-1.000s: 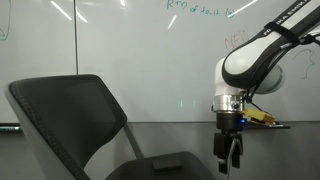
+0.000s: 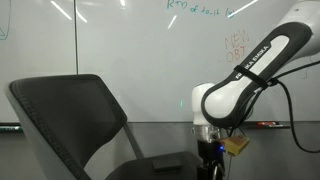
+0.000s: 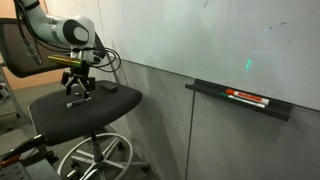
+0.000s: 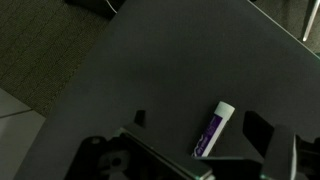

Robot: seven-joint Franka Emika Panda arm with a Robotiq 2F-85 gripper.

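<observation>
A white marker with a purple label (image 4: 213,129) lies on the dark seat of an office chair (image 4: 150,65). In the wrist view my gripper is open, and the marker shows in the gap between its fingers, closer to the right one. From the side, the gripper (image 3: 75,78) points down just above the seat, with the marker (image 3: 78,100) beneath it. Whether the fingertips touch the seat is too small to tell. In exterior view 1 the gripper (image 2: 210,165) stands at the seat's right side, and the marker cannot be seen there.
A small black object (image 3: 108,86) lies on the seat near the gripper. The chair's backrest (image 2: 70,115) rises at the left. Along the whiteboard (image 3: 260,45) runs a tray (image 3: 240,97) holding markers, one of them red. Much of the seat is bare.
In exterior view 1 the arm has come leftward and lower over the last second, bringing the gripper down by the seat. The chair and the black object have stayed put.
</observation>
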